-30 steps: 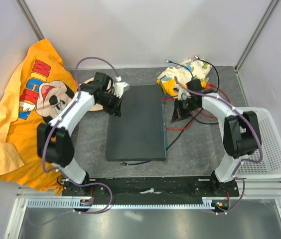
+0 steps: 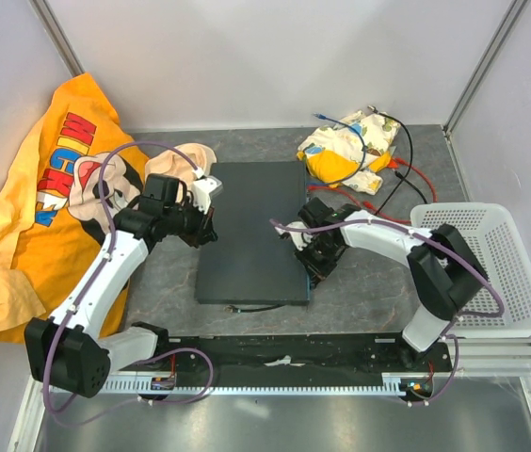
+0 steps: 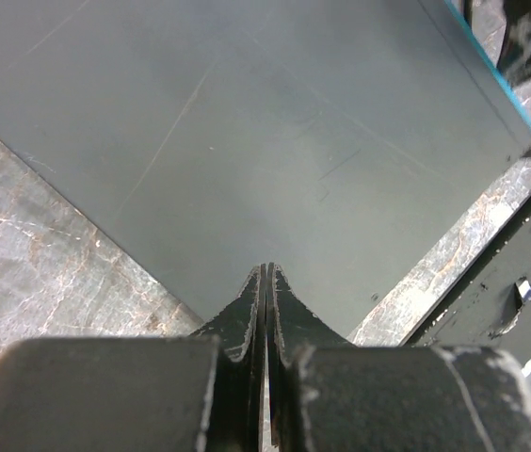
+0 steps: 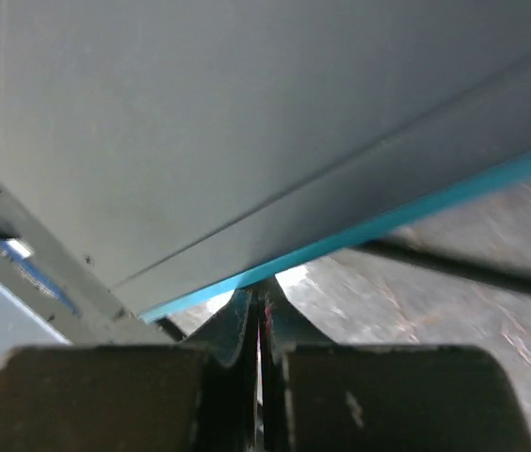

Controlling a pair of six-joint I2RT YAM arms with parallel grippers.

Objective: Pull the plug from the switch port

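Note:
A dark grey, flat switch (image 2: pixel 247 245) lies in the middle, a blue strip along its right side. My left gripper (image 2: pixel 207 239) hangs over its left part, shut with nothing between its fingers. My right gripper (image 2: pixel 314 275) is down at the switch's front right side, against the blue edge (image 4: pixel 360 231), shut with nothing seen between its fingers. A black cable (image 4: pixel 473 268) runs on the floor beside that edge. A cable (image 2: pixel 256 308) also lies along the front edge. Any plug seated in a port is hidden or unclear.
A white basket (image 2: pixel 482 264) stands right, behind the right arm. Red, black and blue cables with a patterned cloth (image 2: pixel 345 151) lie at the back right. An orange cloth (image 2: pixel 49 217) covers the left, and a black rail (image 2: pixel 228 367) runs along the front.
Both arms have moved toward the front. My right gripper has come down and forward to the switch's front right edge; my left has shifted slightly left and forward. The switch has shifted slightly left.

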